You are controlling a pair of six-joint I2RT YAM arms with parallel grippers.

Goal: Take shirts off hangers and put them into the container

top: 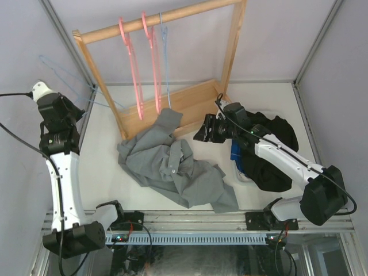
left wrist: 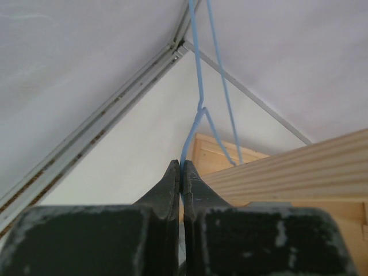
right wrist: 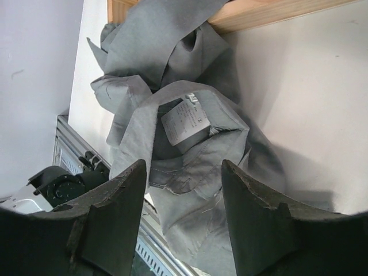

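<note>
A light blue hanger (left wrist: 199, 80) is pinched in my left gripper, which is shut on its thin wire. In the top view this hanger (top: 63, 73) extends behind the left arm near the left wall, with no cloth on it. The grey shirt (top: 167, 158) lies crumpled on the table below the rack. Over its right side, my right gripper (top: 201, 133) stands open and empty. In the right wrist view the shirt (right wrist: 195, 167) shows beneath the parted fingers (right wrist: 133, 178), its label (right wrist: 185, 119) facing up.
The wooden rack (top: 103, 33) stands at the back. Two pink hangers (top: 131, 63) and another blue hanger (top: 165, 43) hang from its rail. Black cloth (top: 276, 155) lies at the right. Bare table (top: 95, 178) shows left of the shirt.
</note>
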